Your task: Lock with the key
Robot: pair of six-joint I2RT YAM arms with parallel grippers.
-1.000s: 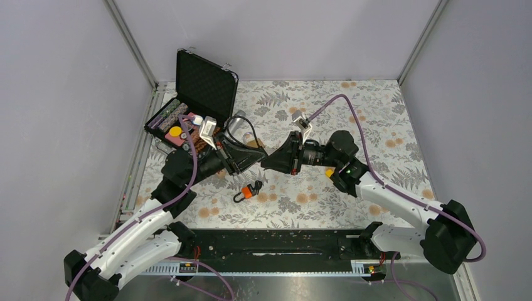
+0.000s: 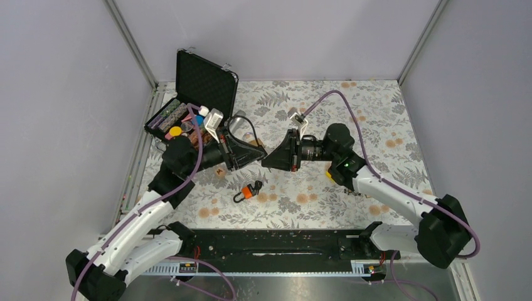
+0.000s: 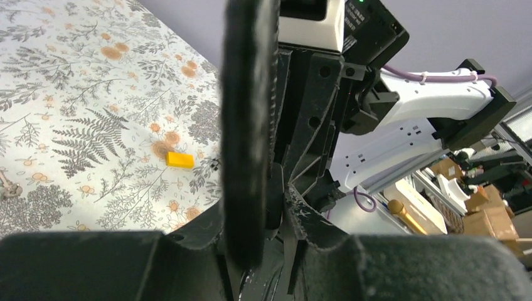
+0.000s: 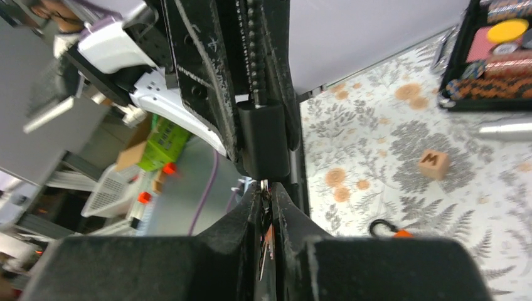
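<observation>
Both grippers meet over the middle of the table. My left gripper [image 2: 256,157] is shut on a black cylindrical lock body [image 4: 263,139], which has a dark cable looping up from it. My right gripper is shut on a thin metal key [image 4: 263,232], held right below the lock, its upper end at the lock's underside. Whether the key is inside the keyhole I cannot tell.
An open black case [image 2: 206,81] of small items stands at the back left. An orange-and-black object [image 2: 247,192], a wooden block [image 4: 433,163] and a yellow block [image 3: 179,159] lie on the patterned table. The right side is mostly clear.
The left arm's wrist has turned and shifted slightly, and the right arm has shifted a little. Both grippers still meet at the same place.
</observation>
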